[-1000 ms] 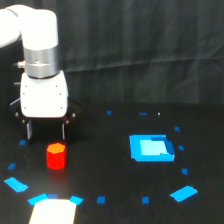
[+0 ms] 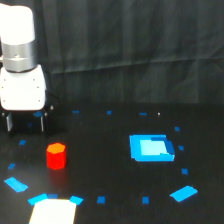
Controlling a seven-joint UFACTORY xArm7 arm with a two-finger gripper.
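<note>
A small red block [image 2: 56, 157] with a six-sided top stands on the black table at the left. Up and to the left of it is my white gripper [image 2: 26, 123], its two dark fingers spread apart and nothing visible between them. The gripper is open and does not touch the block. Right of centre, blue tape frames a pale square [image 2: 153, 147] on the table; nothing stands on it.
A bright pale square [image 2: 53, 212] bordered by blue tape lies at the bottom left edge. Loose blue strips [image 2: 184, 193] and small blue marks dot the table. Dark cloth [image 2: 130, 55] hangs behind. The table's middle is clear.
My gripper has shifted left and slightly up in the view, farther from the red block. The block and the taped squares have stayed put.
</note>
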